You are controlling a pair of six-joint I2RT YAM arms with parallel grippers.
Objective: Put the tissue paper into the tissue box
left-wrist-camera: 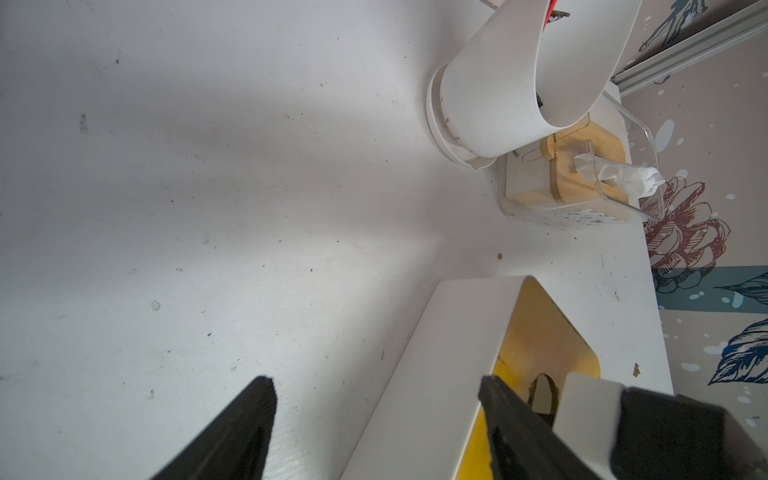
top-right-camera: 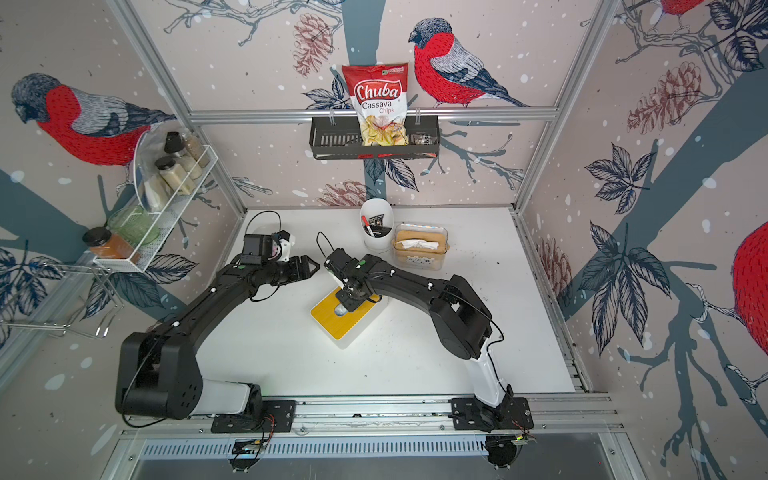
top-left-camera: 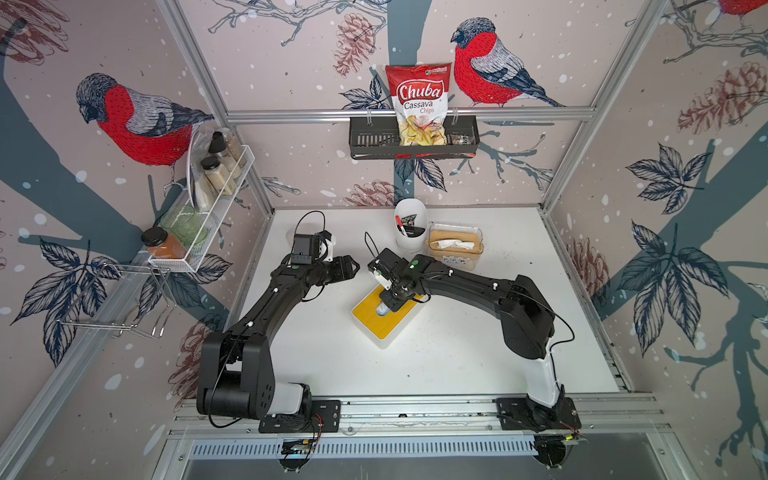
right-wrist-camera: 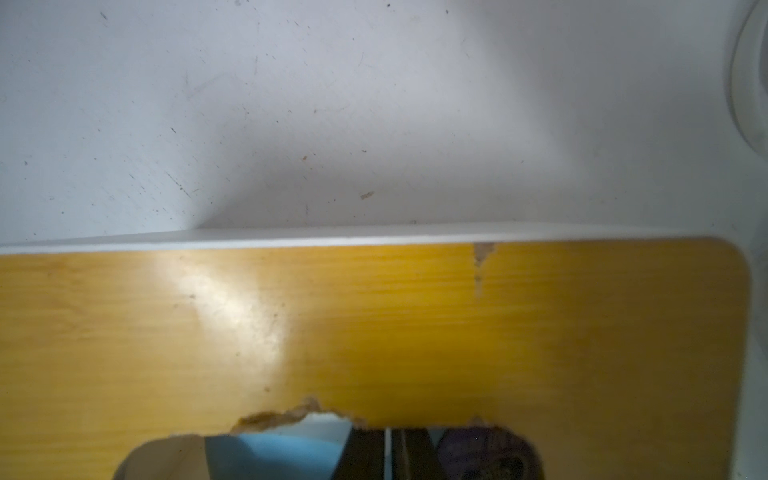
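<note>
The tissue box (top-left-camera: 368, 318), white with a yellow wood-look top (right-wrist-camera: 384, 336), sits at the table's centre. My right gripper is down in its oval opening, fingertips close together; I cannot tell whether anything is between them. A light blue item (right-wrist-camera: 280, 456) shows inside the opening. My left gripper hovers left of the box, open, with nothing seen between its fingers. White tissue (top-right-camera: 417, 244) lies on a lidded clear container (top-right-camera: 420, 257) at the back right.
A white holder (top-left-camera: 410, 217) with utensils stands behind the box. A wire rack (top-left-camera: 208, 232) is on the left wall, a shelf with chips (top-left-camera: 416, 128) on the back wall. The front and right of the table are otherwise clear.
</note>
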